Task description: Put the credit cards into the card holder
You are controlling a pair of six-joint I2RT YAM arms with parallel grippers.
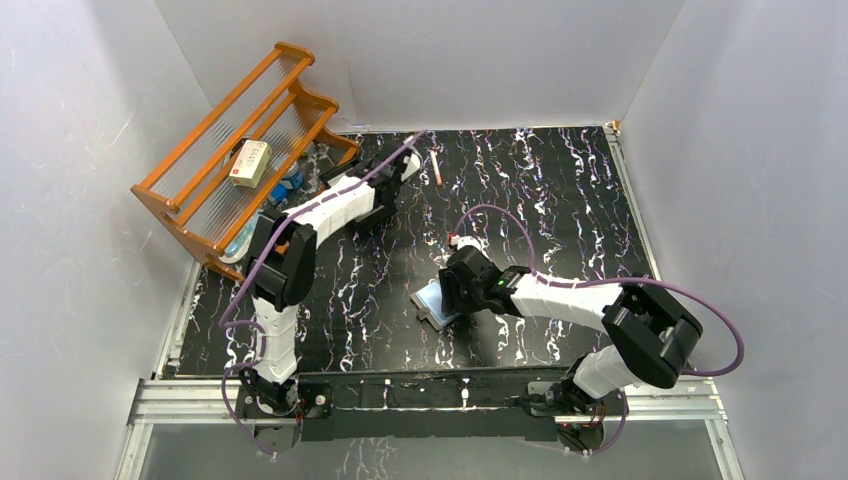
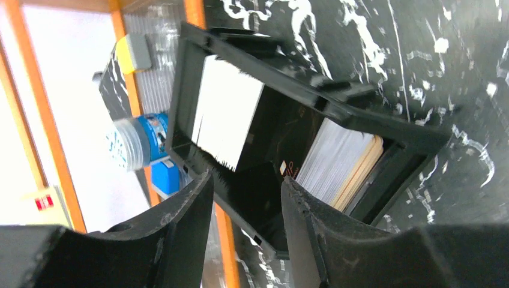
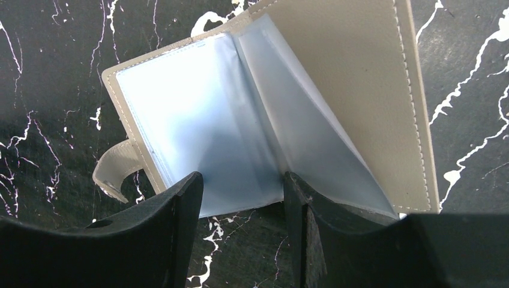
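Observation:
In the left wrist view a black box point(image 2: 186, 114) stands with a pale stack of cards point(image 2: 225, 111) at one end. Another bundle of cards point(image 2: 336, 159) with tan edges sits at its other end. My left gripper is over the box's near side, its fingers apart and no card visible between them. The beige card holder point(image 3: 360, 66) lies spread on the table with clear sleeves point(image 3: 192, 114). Right above its sleeve edge my right gripper has its fingers apart; whether they touch the film I cannot tell.
A wooden rack point(image 1: 290, 100) leans at the left, bearing a small carton point(image 1: 250, 163); a blue jar point(image 2: 135, 141) stands by the black box. A thin white-and-orange stick point(image 1: 436, 168) lies at the back. The table's right rear is clear.

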